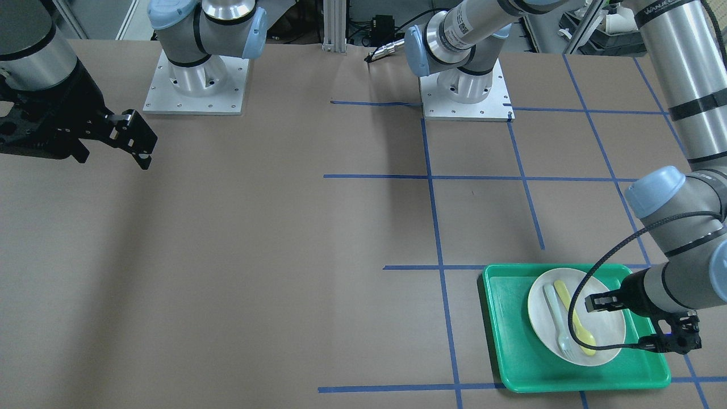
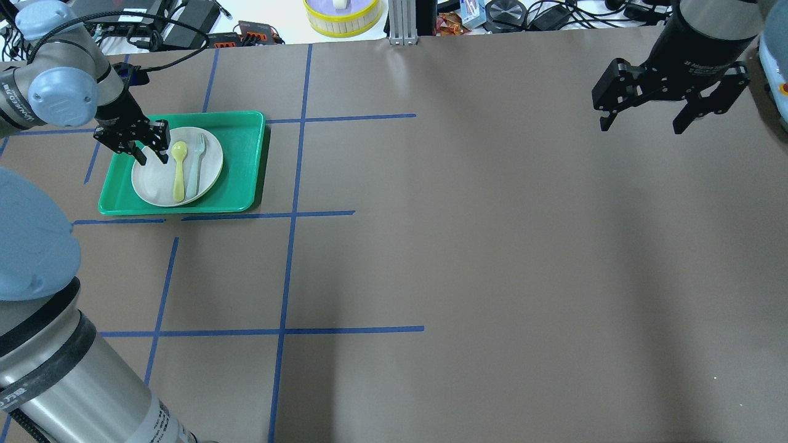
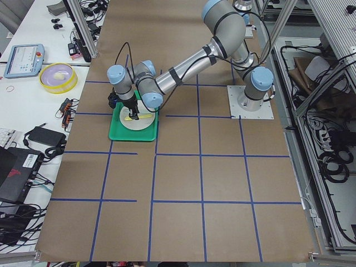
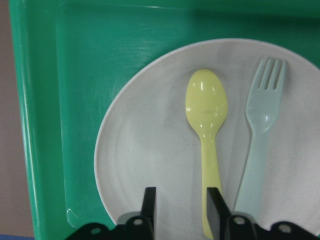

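A green tray (image 1: 511,341) holds a white plate (image 2: 151,177) with a yellow spoon (image 4: 206,100) and a pale blue fork (image 4: 265,105) beside it. In the left wrist view the spoon lies upright in the picture, its handle reaching down by the right finger. My gripper is open over the plate's edge area, its two fingers apart with plate and the spoon's handle showing between them. In the top view it hangs at the tray's left part, just left of the spoon.
A second arm's black gripper (image 2: 672,96) hangs at the far side. Other arm bases stand at the table's edge. The taped table (image 2: 480,243) is otherwise clear.
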